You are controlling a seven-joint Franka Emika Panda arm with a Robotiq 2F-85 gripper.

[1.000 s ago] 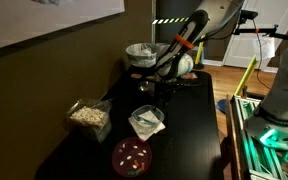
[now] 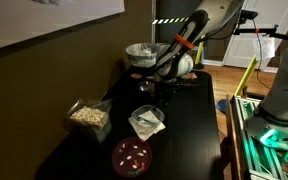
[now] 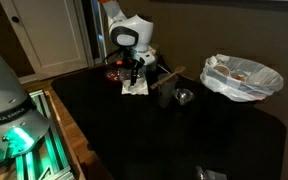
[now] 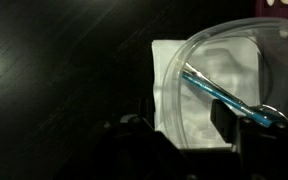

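A clear plastic container (image 4: 176, 75) lies on a white napkin (image 4: 164, 55), and inside it rests a utensil with a blue handle (image 4: 222, 93) and shiny metal ends. My gripper is open in the wrist view, its dark fingers over the near part of the container; nothing shows held between them. In exterior view 1 the container (image 2: 145, 121) sits mid-table, with the gripper (image 2: 162, 98) just behind it. From exterior view 2, the gripper (image 3: 135, 80) appears above the napkin (image 3: 135, 88), and its fingertips are too small to make out.
A dark red plate (image 2: 132, 158) with small bits stands near the container. A transparent bag of pale pieces (image 2: 89, 115) is at the left. A dark cup (image 3: 166, 94), a metal cup (image 3: 184, 97) and a white-lined basket (image 3: 239, 80) stand elsewhere. Much of the black table is bare.
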